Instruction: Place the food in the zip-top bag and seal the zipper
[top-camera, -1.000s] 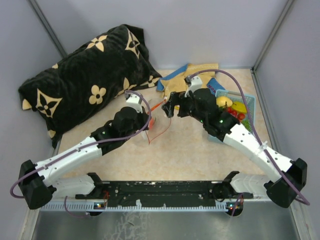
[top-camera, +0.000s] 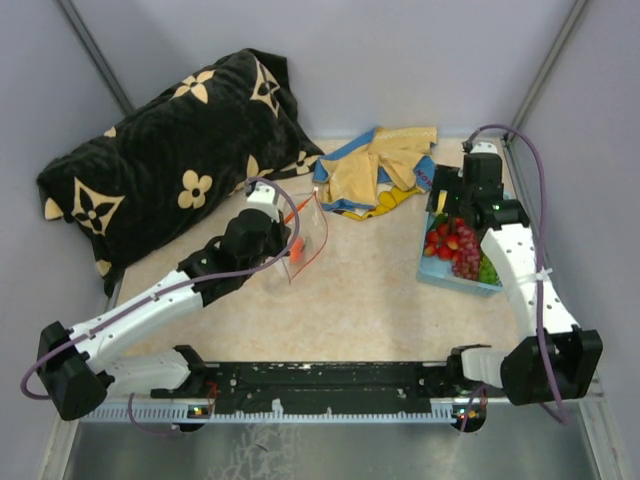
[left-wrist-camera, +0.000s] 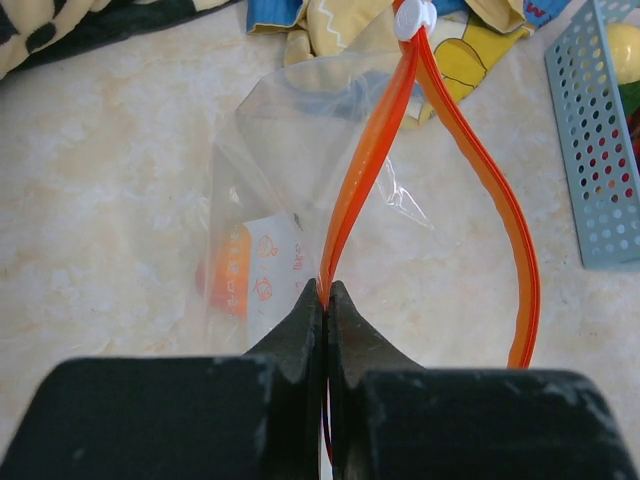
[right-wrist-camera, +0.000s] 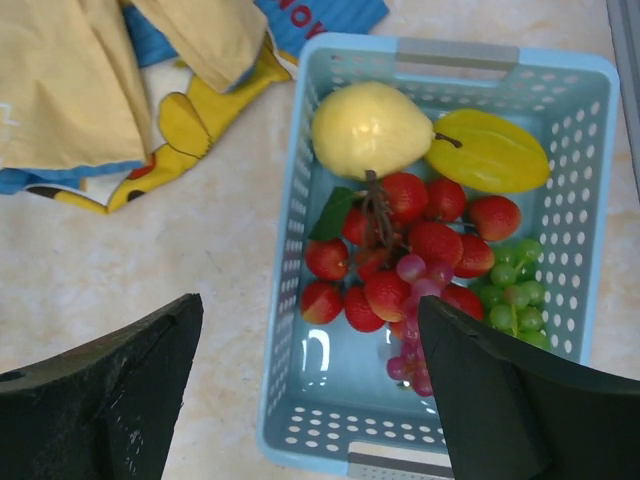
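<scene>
A clear zip top bag (left-wrist-camera: 285, 150) with an orange zipper and a white slider (left-wrist-camera: 414, 18) hangs with its mouth spread apart. My left gripper is shut on the bag's edge, partway along one orange strip. In the top view the bag (top-camera: 309, 232) stands right of that gripper. My right gripper is open above the blue basket (right-wrist-camera: 283, 250), with nothing between its fingers. In the basket lie strawberries (right-wrist-camera: 436, 243), red grapes (right-wrist-camera: 411, 340), green grapes (right-wrist-camera: 516, 290), a yellow pear-like fruit (right-wrist-camera: 368, 130) and a longer yellow fruit (right-wrist-camera: 488, 152).
A yellow and blue cloth (top-camera: 370, 170) lies behind the bag, left of the basket. A black flowered blanket (top-camera: 180, 160) is heaped at the back left. The tabletop (top-camera: 350, 310) is bare in front and between bag and basket.
My right gripper has left the bag's side and swung right to the basket, standing open there. The left gripper has stayed almost in place. The bag's mouth still stands apart.
</scene>
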